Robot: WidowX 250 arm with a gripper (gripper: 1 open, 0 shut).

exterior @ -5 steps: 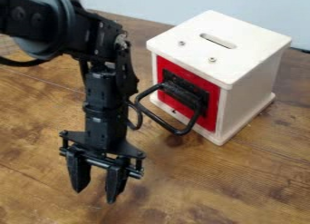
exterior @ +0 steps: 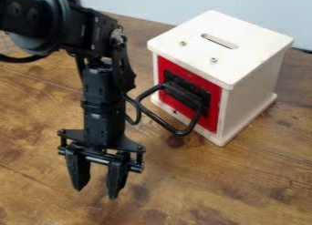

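Observation:
My black gripper [exterior: 98, 178] points down just above the wooden floor at the lower left, its two fingers apart with nothing seen between them. To its upper right stands a pale wooden box [exterior: 244, 92] with a slot and two screws on top. Its red front panel [exterior: 213, 115] carries a black fitting [exterior: 185, 94] with a black looped piece sticking out toward my arm.
The wooden surface [exterior: 244, 192] is bare in front of the box and to the right of the gripper. A white wall runs behind. My arm fills the upper left.

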